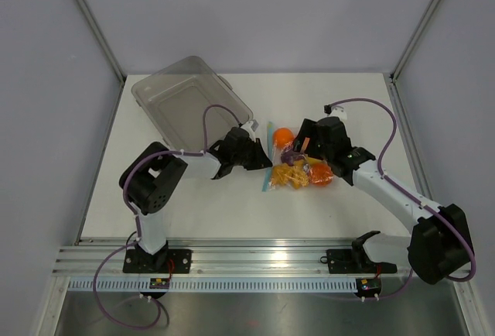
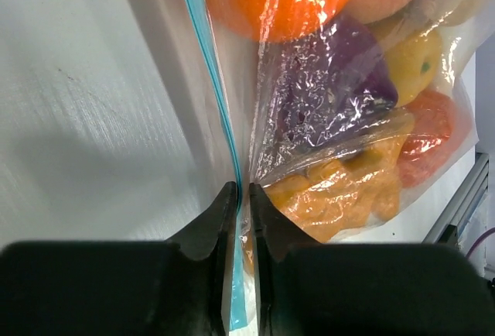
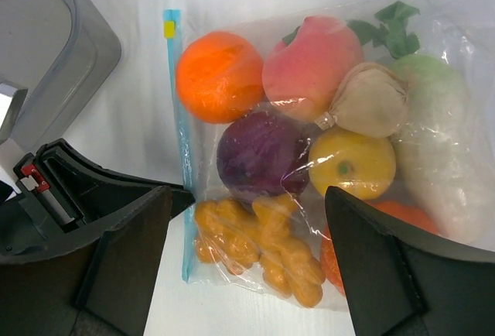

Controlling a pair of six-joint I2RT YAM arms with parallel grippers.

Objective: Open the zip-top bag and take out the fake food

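A clear zip bag (image 3: 267, 167) full of fake food lies flat on the table, its blue zip strip (image 3: 186, 146) along the left edge with a yellow slider (image 3: 169, 29) at the far end. My left gripper is at that edge, near the strip's front part. Its fingers are close together, with the blue strip running through the narrow gap; whether they grip it firmly is not clear. Over the bag, my right gripper stands open, nothing between its fingers. Inside are an orange (image 3: 219, 77), a peach (image 3: 313, 65) and a purple piece (image 3: 261, 156).
An empty grey bin (image 1: 192, 101) stands at the back left, behind the left arm. The table (image 1: 216, 212) is clear in front of the bag, and at the back right.
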